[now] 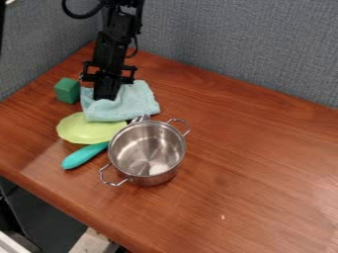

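Note:
My black gripper (106, 85) is lowered onto a pale blue cloth (132, 107) at the back left of the table, its lower end at the cloth's upper part. Whether the fingers are open or shut on the fabric is too dark and small to tell. A steel pot (148, 154) with two handles stands in front of the cloth. A light green plate (82, 130) lies partly beside and below the cloth, and a green block (67, 90) sits to its left.
A turquoise-handled utensil (82, 157) lies left of the pot. Grey walls (238, 54) border the wooden table (258, 158) at the back and left. The right half of the table is clear.

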